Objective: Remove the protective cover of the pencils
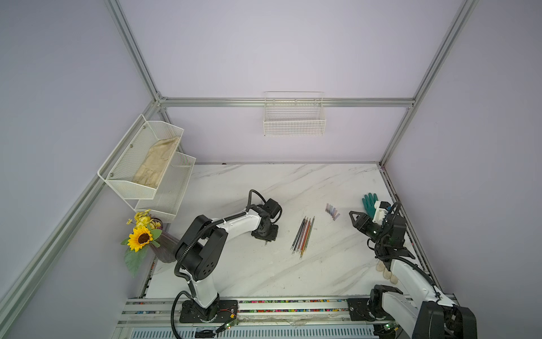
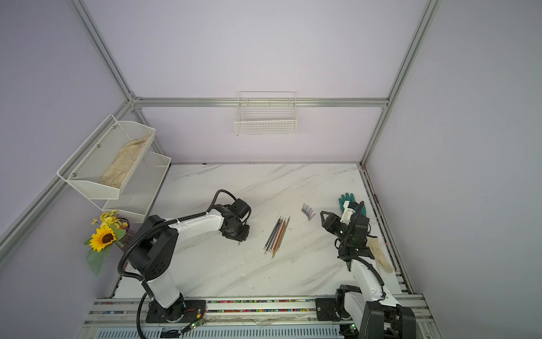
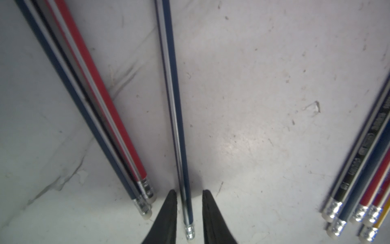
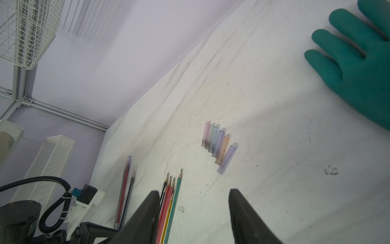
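A dark blue pencil (image 3: 173,101) lies on the table in the left wrist view, its eraser end between the fingertips of my left gripper. That gripper stands open, with a gap on both sides of the pencil. A second blue pencil (image 3: 77,93) and a red pencil (image 3: 101,93) lie to its left. In the right wrist view, a translucent purple cover (image 4: 128,160) shows at the tip of one of these pencils. My right gripper is open and empty, above the table at the right. Removed-looking clear coloured covers (image 4: 221,148) lie in a row.
Several uncovered pencils (image 1: 303,237) lie side by side in the table's middle. A teal glove (image 4: 357,61) rests at the right under the right arm. A vase of sunflowers (image 1: 140,238) and white wire baskets (image 1: 149,163) stand at the left. The front table is clear.
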